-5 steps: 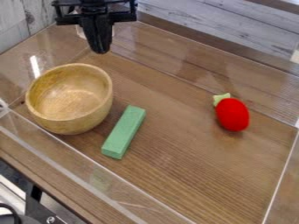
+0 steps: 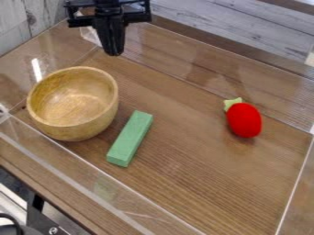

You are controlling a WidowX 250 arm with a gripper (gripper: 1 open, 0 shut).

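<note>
My black gripper (image 2: 116, 48) hangs over the back left of the wooden table, shut, with nothing visible between its fingers. Below it and a little to the left is a tan bowl (image 2: 73, 115), empty. A green block (image 2: 130, 138) lies to the right of the bowl, toward the front. At the right lies a red object (image 2: 243, 119) with a small pale green tip, apart from the others.
The wooden table (image 2: 196, 184) is bare in the middle, at the back and at the front right. Pale walls border it at the back and left. A clear plastic edge behind the gripper is partly hidden.
My gripper has shifted very slightly over the last second, at the back left. The bowl, green block and red object have not moved.
</note>
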